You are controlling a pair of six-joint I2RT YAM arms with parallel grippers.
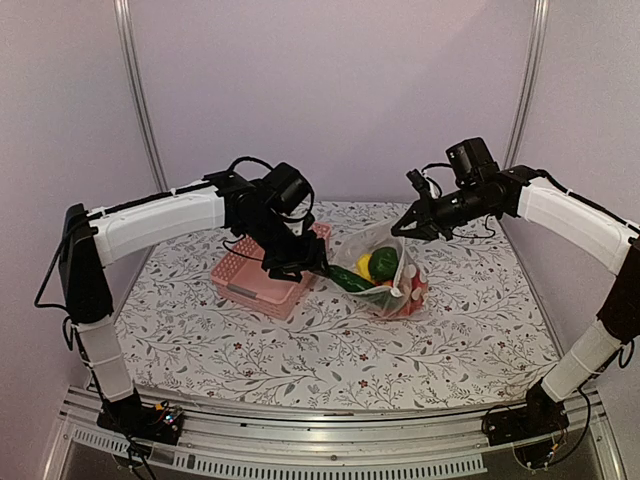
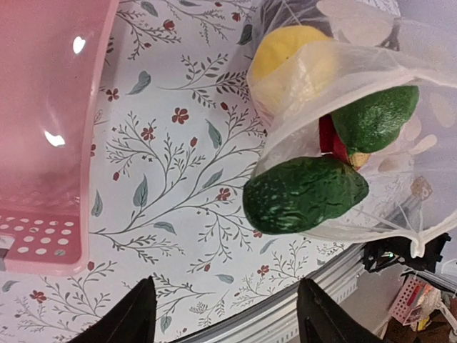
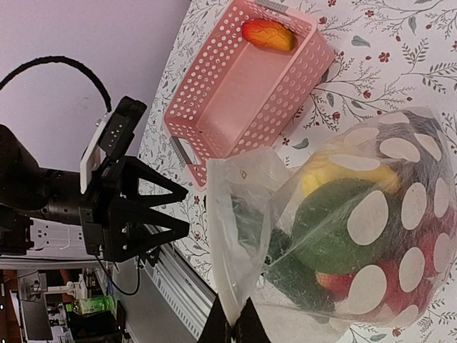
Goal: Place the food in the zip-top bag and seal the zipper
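The dark green cucumber lies slanted across the mouth of the clear bag. In the left wrist view one end of the cucumber pokes out past the bag's rim. A yellow food, a rounder green one and red ones are inside. My left gripper stands open beside the mouth, nothing between its fingers. My right gripper is shut on the bag's upper edge. An orange-red food lies in the pink basket; the left arm hides it from above.
From above, the basket is left of the bag, partly under the left arm. The flowered table is bare in front and to the right. A metal rail runs along the front edge.
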